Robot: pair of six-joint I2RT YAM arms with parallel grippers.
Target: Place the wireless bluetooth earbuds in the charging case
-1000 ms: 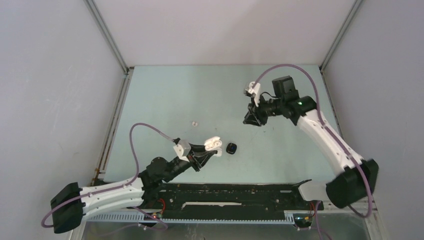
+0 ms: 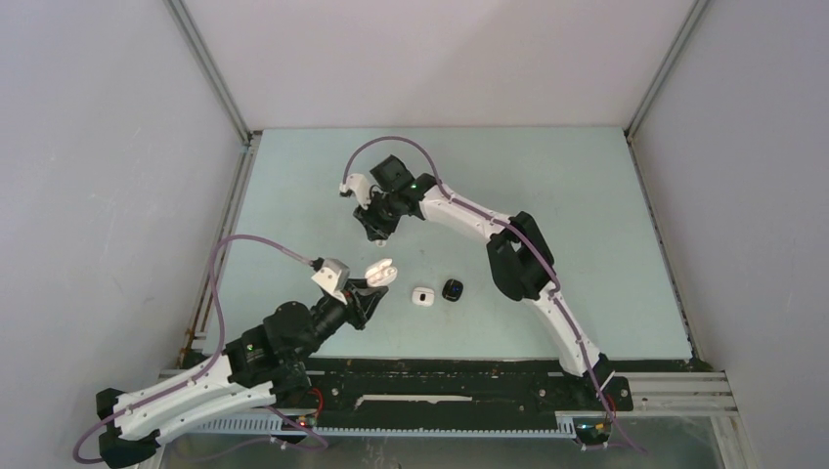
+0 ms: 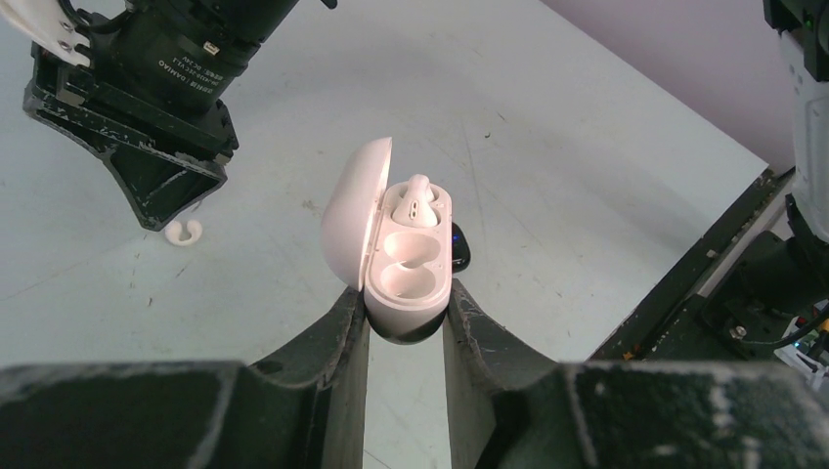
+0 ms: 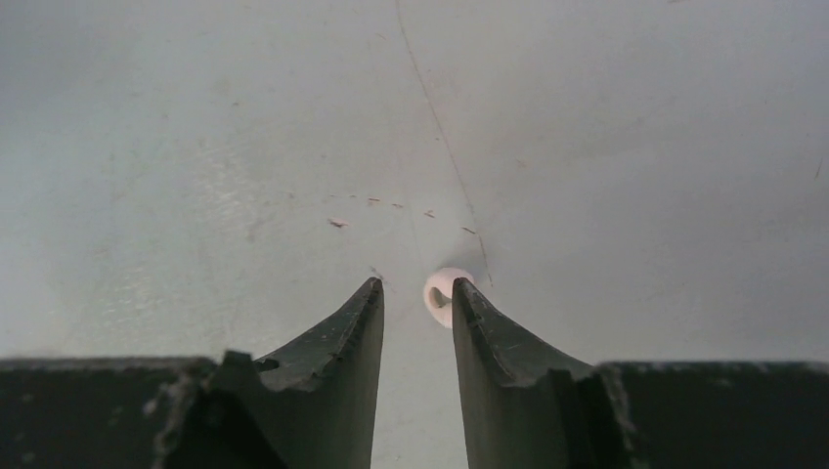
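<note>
A white charging case (image 3: 406,259) stands with its lid raised, and my left gripper is shut on its lower end, above the table. Inside the case, a white pointed piece (image 3: 415,207), apparently an earbud, sits in the far compartment; the two nearer hollows look empty. On the table lies a small white curled earbud (image 4: 440,297). My right gripper has its fingers parted, with nothing held. In the right wrist view the curled earbud shows through the gap, partly covered by the right-hand finger (image 4: 469,327).
A small white box (image 2: 422,296) with a dark spot and a black box (image 2: 452,290) lie side by side near the table's front. The right and back parts of the table (image 2: 606,225) are bare, apart from the right arm crossing over.
From the right side, my right gripper has swept left to the curled earbud. My left gripper has shifted left with the open case, leaving the white box fully in view.
</note>
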